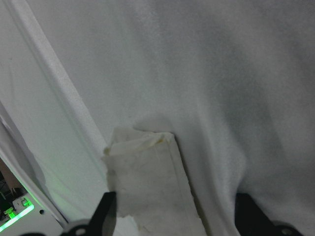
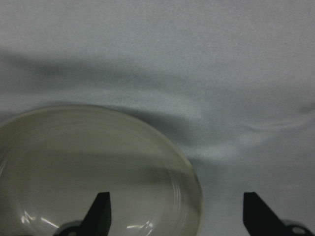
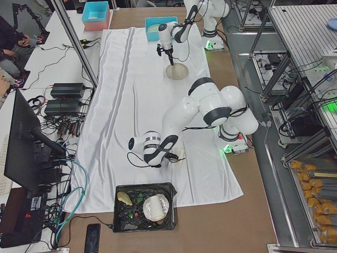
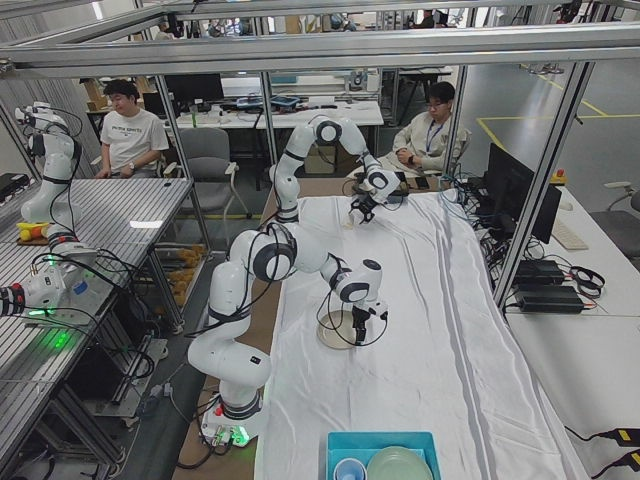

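In the left wrist view a folded, stained off-white cloth or paper lies on the white sheet between the fingers of my open left gripper, low over it. My right gripper is open above a beige plate on the far part of the sheet in the camera left view; its right finger is beyond the plate's rim, its left one over the plate.
A black tray with a white cup and other items stands at the near edge. A blue bin with dishes stands at the other end. The white sheet is largely clear.
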